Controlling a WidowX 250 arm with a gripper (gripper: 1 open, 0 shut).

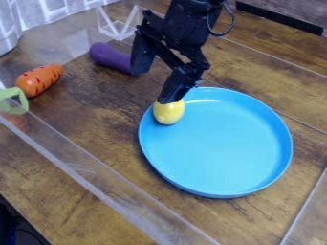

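My black gripper (166, 81) hangs above the left edge of the blue plate (220, 144), its fingers open and pointing down. Just below it a yellow oval object (170, 114), like a toy potato or lemon, rests on the plate's left rim area. The gripper appears empty.
A purple toy eggplant (110, 55) lies at the upper left, partly near the arm. An orange carrot (38, 80) and a green item (10, 101) sit at the far left. Clear plastic edges run along the left and bottom. Bare wood (76, 153) is free left of the plate.
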